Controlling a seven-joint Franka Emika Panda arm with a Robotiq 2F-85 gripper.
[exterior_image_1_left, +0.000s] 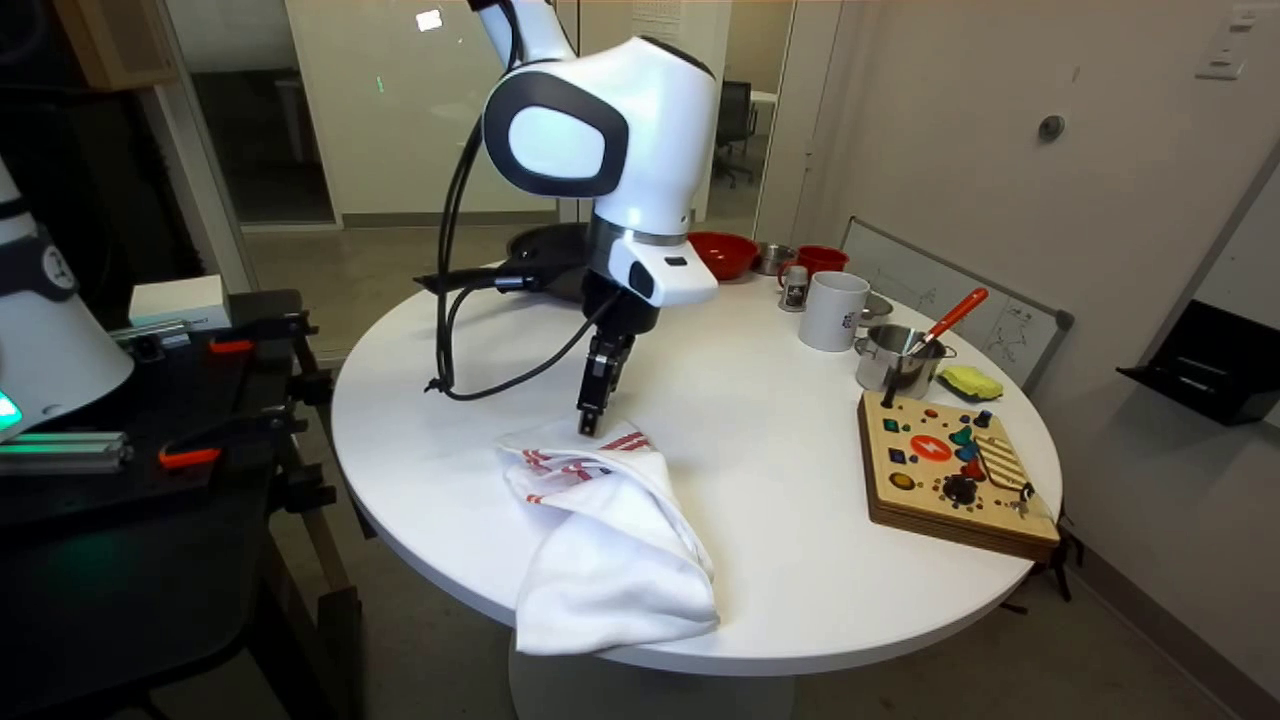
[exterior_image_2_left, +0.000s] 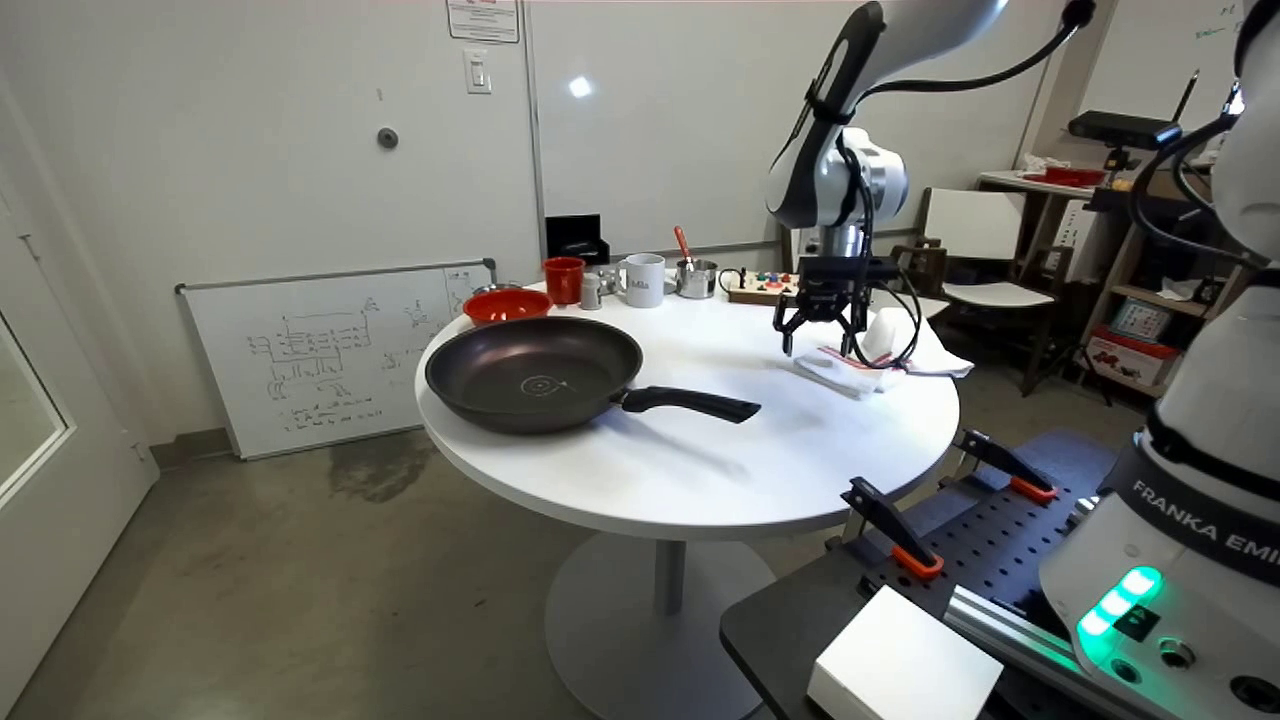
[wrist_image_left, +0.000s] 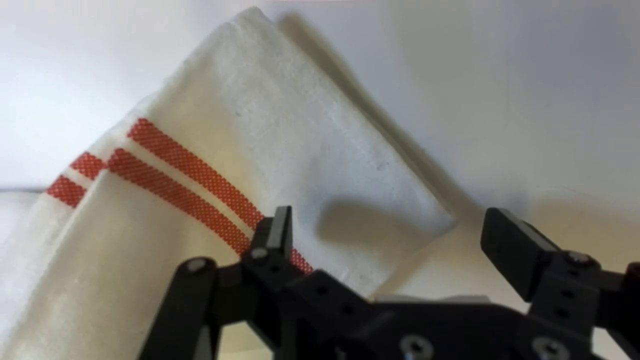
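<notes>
A white towel with red stripes lies crumpled and folded near the table's front edge, part of it reaching over that edge. Above its far end is my gripper, pointing down. In the wrist view the fingers stand wide apart and a corner of the towel lies below and between them, with a finger's shadow on the cloth. Nothing is gripped. From the other side, the open gripper is seen over the towel's near folds.
A large dark pan rests on the round table. Along the far rim stand a red bowl, a white mug, and a pot. A wooden button board occupies the right side. The table's middle is clear.
</notes>
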